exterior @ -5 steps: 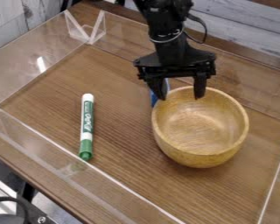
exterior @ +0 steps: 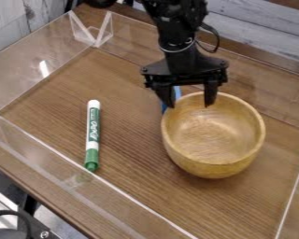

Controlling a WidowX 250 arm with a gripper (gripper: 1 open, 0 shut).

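Observation:
My black gripper (exterior: 187, 93) stands open over the back rim of a yellow-tan bowl (exterior: 215, 145), its fingers either side near the top-left of the bowl. A blue object (exterior: 166, 105) shows partly behind the left finger, by the bowl's rim. A white marker (exterior: 93, 131) with green lettering and a green end lies upright in the view, to the left on the wooden table.
The wooden table (exterior: 127, 196) is clear at the front and back left. Clear edging borders it at left and back. A dark cable (exterior: 15, 214) shows at the lower left corner.
My gripper has shifted slightly over the bowl's back rim and the blue object. The bowl and marker look unmoved.

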